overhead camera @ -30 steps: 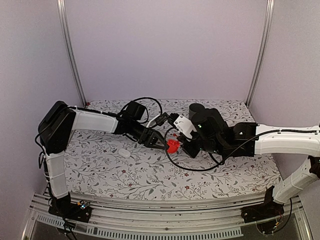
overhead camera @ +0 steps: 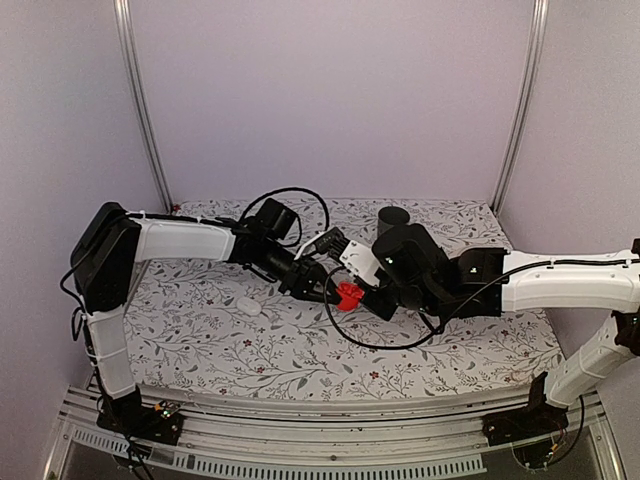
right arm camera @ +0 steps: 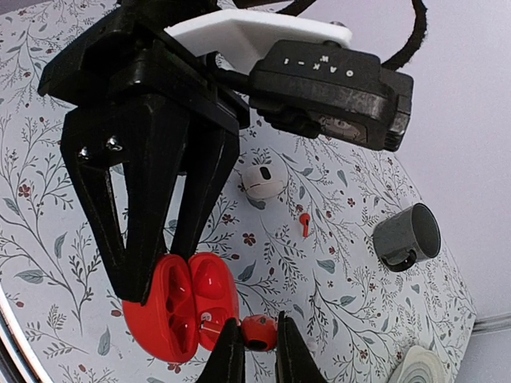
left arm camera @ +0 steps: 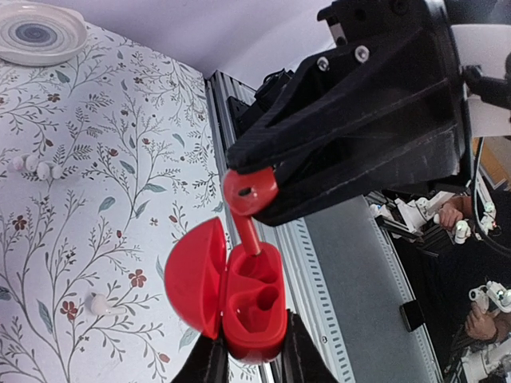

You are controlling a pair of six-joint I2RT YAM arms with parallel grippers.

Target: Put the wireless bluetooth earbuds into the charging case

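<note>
My left gripper is shut on the red charging case [left arm camera: 255,319], which is open with its lid [left arm camera: 192,271] to one side and its two wells showing. My right gripper is shut on a red earbud [left arm camera: 251,191], whose stem hangs down into the case's mouth at the upper well. In the top view both grippers meet at the middle over the red case [overhead camera: 349,297]. Another small red earbud [right arm camera: 304,219] lies on the table in the right wrist view.
A grey mug [right arm camera: 403,239], a white mouse [right arm camera: 263,182] and a white round dish [left arm camera: 36,36] stand on the patterned table around the grippers. The front of the table is clear.
Both grippers and the case have shifted very slightly toward the front in the top view; both hold as before.
</note>
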